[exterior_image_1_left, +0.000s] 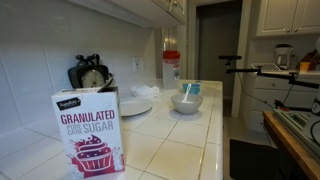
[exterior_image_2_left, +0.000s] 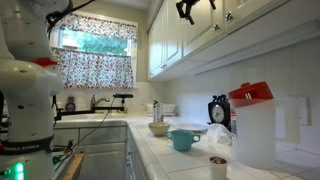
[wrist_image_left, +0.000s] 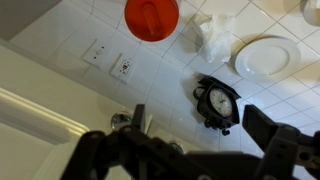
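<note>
My gripper is open, its dark fingers wide apart at the bottom of the wrist view with nothing between them. In exterior view 2 the gripper (exterior_image_2_left: 198, 10) shows only as dark tips at the top edge, high above the counter. A granulated sugar box (exterior_image_1_left: 92, 135) stands upright at the near end of the counter. Farther along sits a grey bowl (exterior_image_1_left: 186, 104) with a white utensil in it. From above, a black clock-like dial (wrist_image_left: 216, 102), a white plate (wrist_image_left: 268, 59) and a red lid (wrist_image_left: 151, 18) are visible.
A teal mug (exterior_image_2_left: 183, 140) and a small pale cup (exterior_image_2_left: 218, 168) stand on the white tiled counter (exterior_image_1_left: 160, 155). Crumpled white plastic (wrist_image_left: 215, 38) lies near the plate. Upper cabinets (exterior_image_2_left: 200, 35) overhang the wall side. Bare tile lies right of the sugar box.
</note>
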